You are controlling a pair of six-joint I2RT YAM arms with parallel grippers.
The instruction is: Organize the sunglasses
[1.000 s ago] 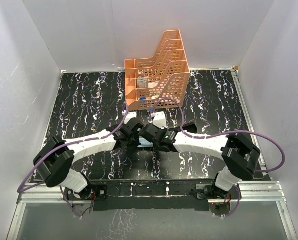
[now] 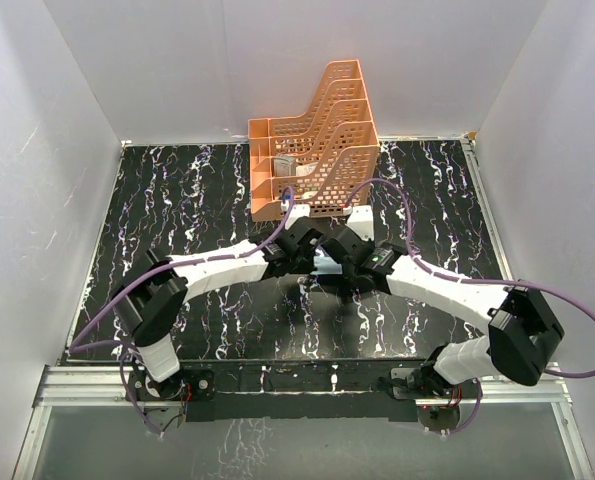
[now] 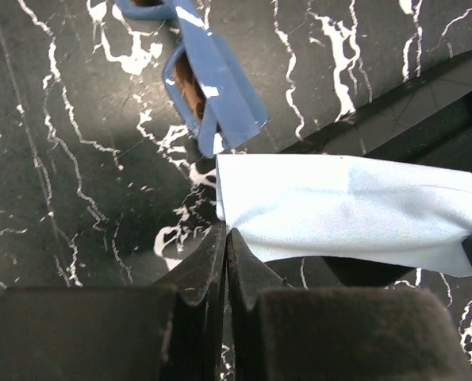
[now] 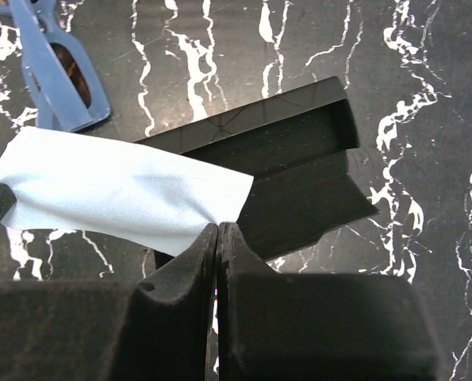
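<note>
A light blue cloth [image 3: 339, 202] is stretched between my two grippers, above the table. In the left wrist view my left gripper is shut on the cloth's near corner. My right gripper pinches the opposite end and is likewise shut. Beneath the cloth lies an open black case [image 4: 299, 175], partly covered by it. Blue sunglasses [image 3: 212, 79] with brown lenses rest on the table beside the case. From above, the arms hide most of the cloth, the case and the sunglasses.
An orange slotted rack [image 2: 317, 140] stands at the back centre, with a few small items in its left compartments. Patterned black table [image 2: 167, 200] lies clear at left and far right. Grey walls [image 2: 47, 150] close in the sides and back.
Both grippers have moved to the right and slightly toward the rack, carrying the cloth between them. The cloth is now over the case. The rack has stayed put.
</note>
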